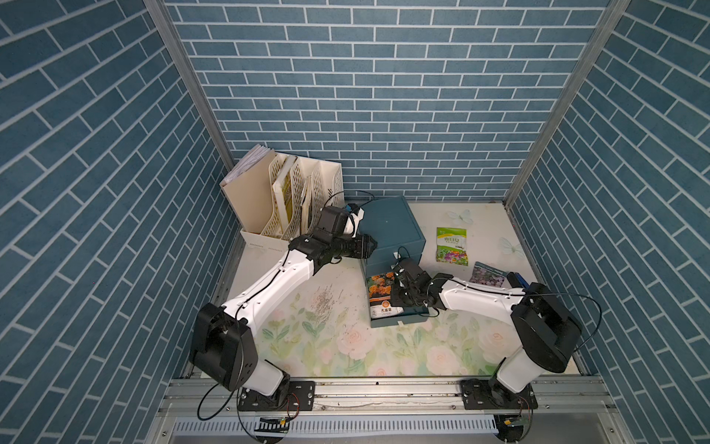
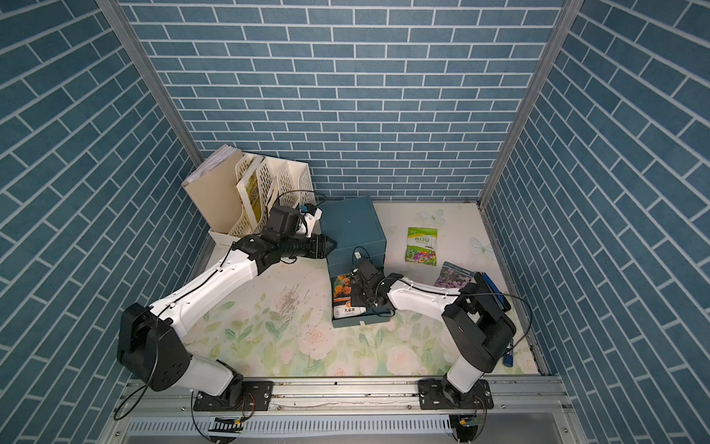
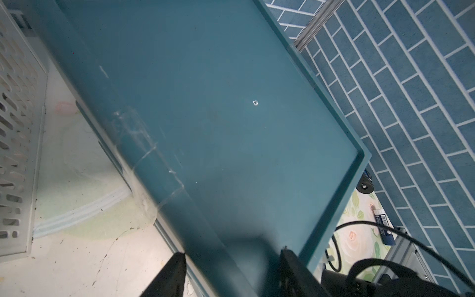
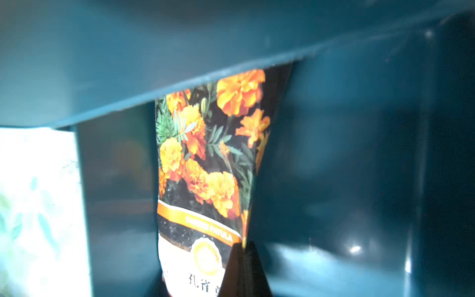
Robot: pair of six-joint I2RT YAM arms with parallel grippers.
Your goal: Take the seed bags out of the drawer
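A black seed bag with orange marigolds [image 4: 198, 148] lies in the open drawer [image 1: 399, 322]. My right gripper is shut on its right side, pinching the bag below the orange stripe. The bag looks bunched and its top edge is hidden under the cabinet lip. From above, the right gripper [image 1: 401, 288] reaches into the drawer. My left gripper stands open at the front left of the blue cabinet [image 3: 237, 123], fingers wide apart; whether it touches cannot be told.
A green seed bag [image 1: 452, 245] and a purple-flowered bag [image 1: 488, 274] lie on the table to the right. A cream file rack [image 1: 292, 196] stands to the left. The flowered table before the drawer is clear.
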